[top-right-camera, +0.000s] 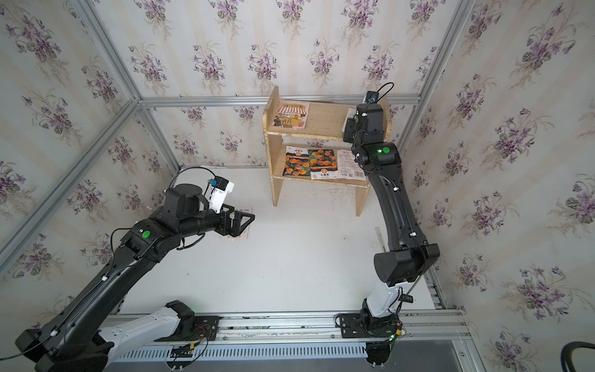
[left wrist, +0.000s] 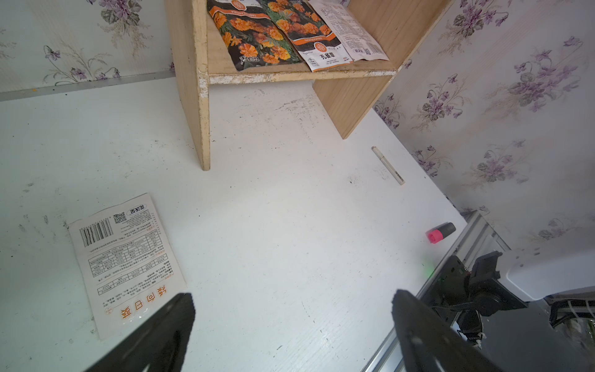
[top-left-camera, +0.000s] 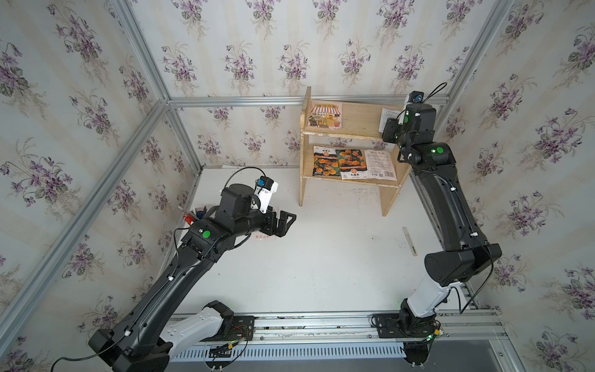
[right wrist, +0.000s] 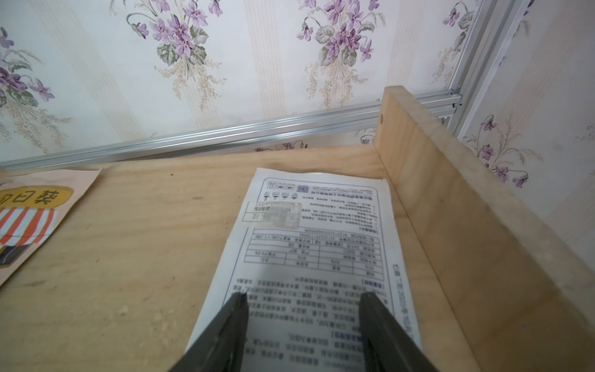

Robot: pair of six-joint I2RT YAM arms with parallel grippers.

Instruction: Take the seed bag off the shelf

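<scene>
On the upper shelf (right wrist: pixel 148 241), near its right side wall, lies a white printed seed bag (right wrist: pixel 322 241), text side up. My right gripper is over the near part of that bag, its fingers (right wrist: pixel 230 328) apart with only the bag's surface showing between them; whether they touch it I cannot tell. From above, the right arm covers much of the bag. My left gripper hangs open over the white table, well away from the shelf, holding nothing. Another pale seed bag (left wrist: pixel 127 263) lies on the table near it.
An illustrated bag (top-left-camera: pixel 325 114) lies at the upper shelf's left end. Several bags with orange flowers (top-left-camera: pixel 353 162) or printed text cover the lower shelf. The shelf's right wall (right wrist: pixel 471 204) rises close to the right gripper. A marker (left wrist: pixel 441 232) and a thin stick (left wrist: pixel 388 165) lie on the table.
</scene>
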